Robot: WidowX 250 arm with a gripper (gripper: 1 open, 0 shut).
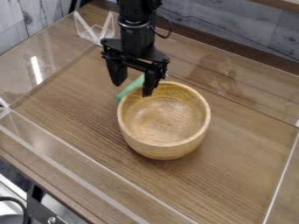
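Note:
The black gripper (132, 77) hangs over the back left of the scene, open, its fingers on either side of a green object (133, 90). That object lies slanted against the left rim of a yellow-tan bowl (165, 146). Whether the fingers touch it is unclear. The bowl looks empty and stands near the middle of the wooden table (68, 140).
Free tabletop lies to the left and right of the bowl. A wall (251, 26) runs along the back right. A pale wire or plastic item (93, 26) is at the back left, and a dark cable (12, 210) is at the lower left.

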